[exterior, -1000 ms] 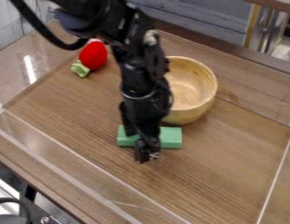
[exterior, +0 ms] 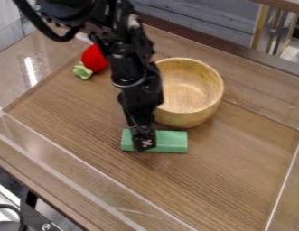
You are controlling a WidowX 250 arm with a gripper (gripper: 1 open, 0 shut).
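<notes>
My black gripper (exterior: pixel 139 128) hangs low over a green rectangular block (exterior: pixel 170 142), its fingertips at the block's left part. The fingers are dark and overlap, so their spread is hard to see. Behind and to the right stands a tan bowl (exterior: pixel 194 86), partly hidden by the arm. A red object (exterior: pixel 94 56) lies at the back left, with a small green piece (exterior: pixel 84 70) by it.
The wooden table (exterior: pixel 67 126) has free room at the front and right. Its left edge is in view, with a dark cable at the lower left. A shelf edge stands at the top right.
The gripper has moved left along the green block and slightly back from where it was just in front of the block's middle. The bowl and red object look unmoved.
</notes>
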